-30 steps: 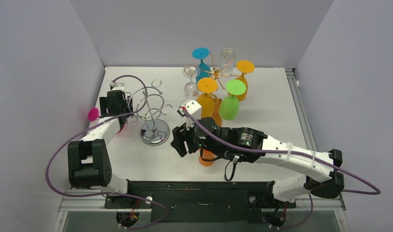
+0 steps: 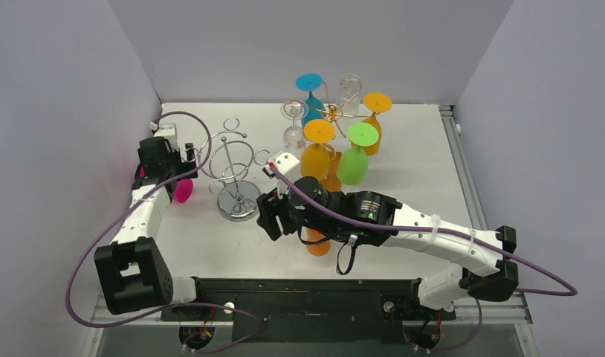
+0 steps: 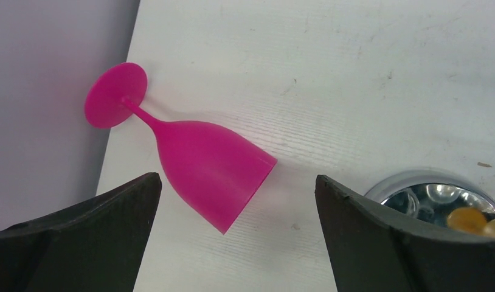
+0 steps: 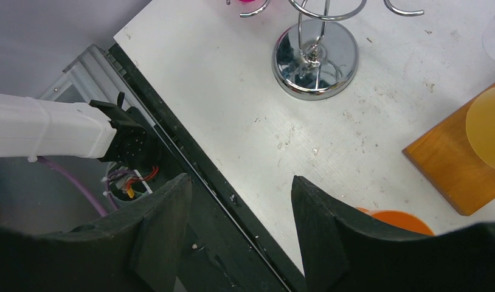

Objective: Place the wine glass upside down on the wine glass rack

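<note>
A pink wine glass point(image 3: 211, 167) lies on its side on the white table, near the left wall. My left gripper is open above it, with the bowl's mouth showing between the fingers but not clamped. In the top view the left arm covers much of the pink glass point(image 2: 183, 190). The silver wine glass rack point(image 2: 238, 202) stands just right of it, its curled hooks empty. My right gripper has its fingers apart and nothing between them, over the table's front edge. An orange glass point(image 4: 400, 221) is partly hidden behind its right finger.
A gold rack point(image 2: 331, 113) on a wooden base point(image 4: 449, 164) holds several upside-down glasses, among them a green one point(image 2: 353, 163) and a blue one point(image 2: 311, 108). The right arm point(image 2: 403, 216) stretches across the front right. Table between the silver rack and front edge is clear.
My left arm has shifted left, uncovering the pink bowl's mouth. The right gripper has moved slightly left. The silver rack's upper rings have turned a little.
</note>
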